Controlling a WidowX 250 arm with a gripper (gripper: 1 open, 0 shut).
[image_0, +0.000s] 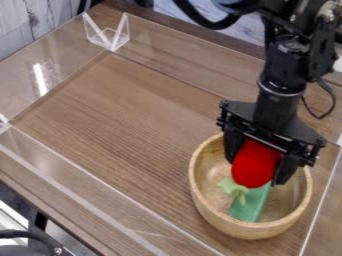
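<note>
My black gripper reaches down from the upper right over a round wooden bowl, its fingers around a red object. The red object, with its pale green leafy top, is raised a little above a green piece lying in the bowl. The fingertips are partly hidden, so how firmly they close on it is unclear.
A clear V-shaped holder stands at the back left of the wooden table. The middle and left of the table are otherwise clear.
</note>
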